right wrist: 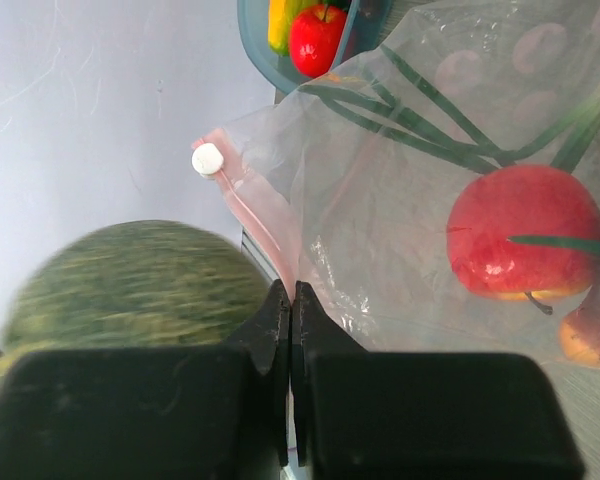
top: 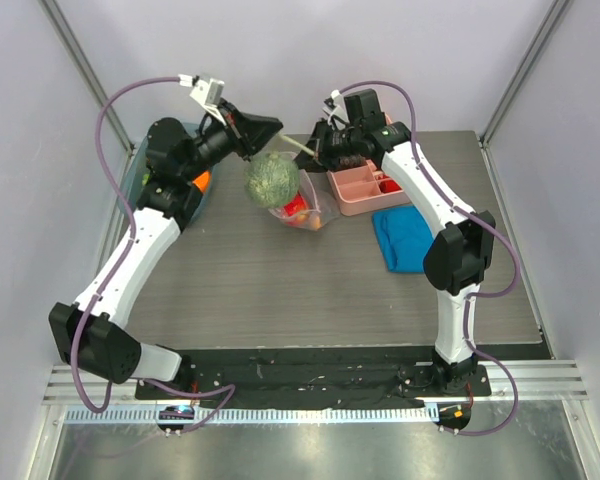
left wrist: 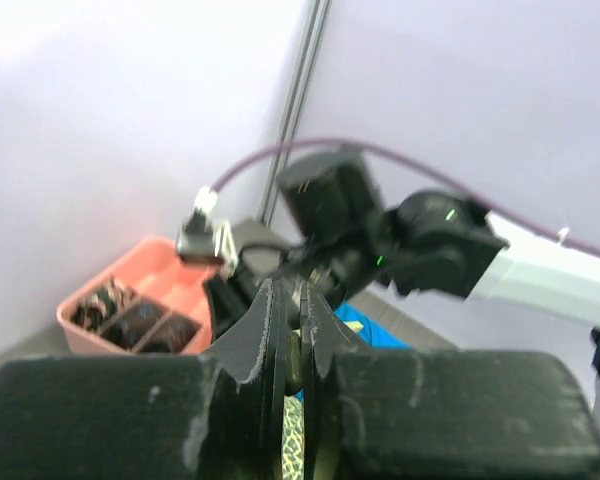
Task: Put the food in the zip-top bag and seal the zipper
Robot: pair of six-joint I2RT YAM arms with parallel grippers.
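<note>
My left gripper [top: 267, 135] is shut on the stem of a green melon [top: 271, 181], which hangs at the mouth of the clear zip bag [top: 317, 211]. In the right wrist view the melon [right wrist: 130, 280] is blurred, close beside the bag's edge. The bag holds a red apple [right wrist: 510, 225] and other food at its right. My right gripper is shut on the bag's pink zipper edge, near its white slider [right wrist: 207, 159].
A blue bin of produce [top: 140, 168] stands at the back left, partly hidden by my left arm. A pink bin [top: 360, 200] and a blue cloth [top: 403, 240] lie right. The front table is clear.
</note>
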